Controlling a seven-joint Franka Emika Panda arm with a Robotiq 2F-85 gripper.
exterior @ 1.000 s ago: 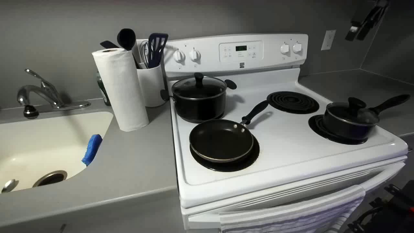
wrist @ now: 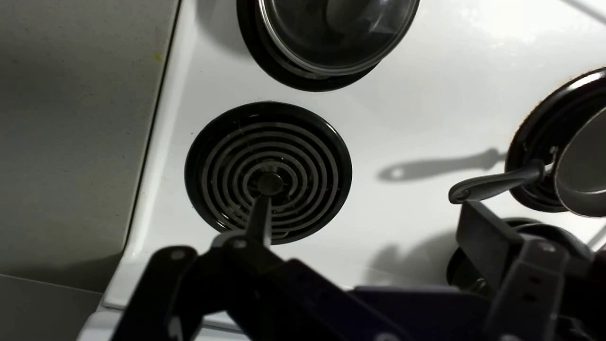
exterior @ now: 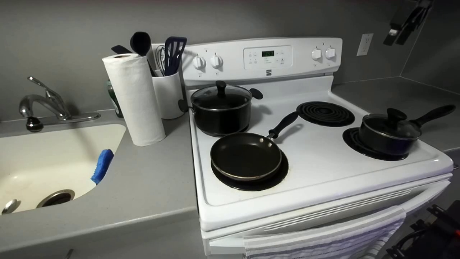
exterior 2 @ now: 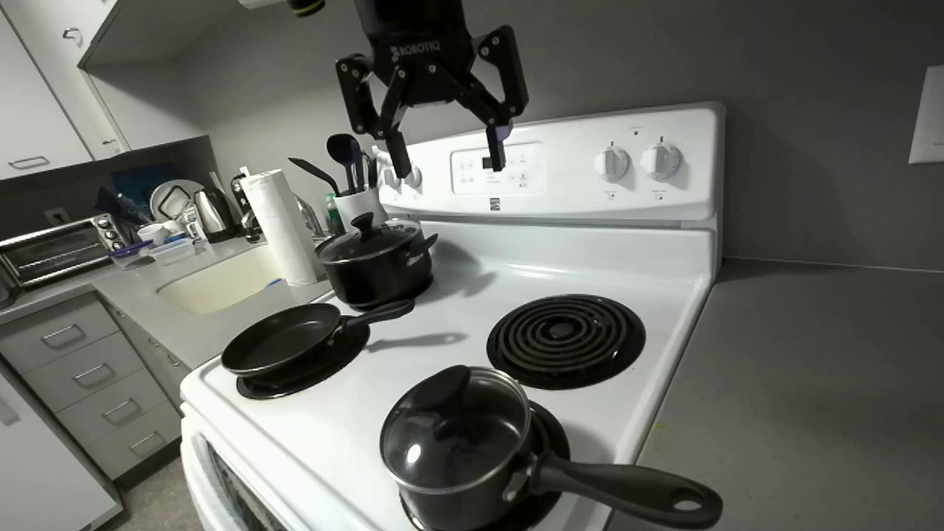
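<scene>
My gripper (exterior 2: 449,168) hangs in the air above the stove, its fingers spread wide and nothing between them. In the wrist view one fingertip (wrist: 260,219) overlaps the bare coil burner (wrist: 268,136). A black frying pan (exterior: 246,155) rests on the front left burner, its handle pointing toward the back right. Behind it stands a large black pot (exterior: 220,116) with a glass lid. The small saucepan (exterior 2: 462,482), lidded too, sits on the front right burner with its handle out over the counter. Exterior view 1 does not clearly show the gripper's fingers on the stove.
Left of the stove, a paper towel roll (exterior: 134,101) and a white utensil holder (exterior: 168,95) stand on the counter by the sink (exterior: 38,149). A blue sponge (exterior: 102,166) leans inside the sink. A striped towel (exterior: 327,237) hangs at the oven front. The right counter (exterior 2: 823,380) is clear.
</scene>
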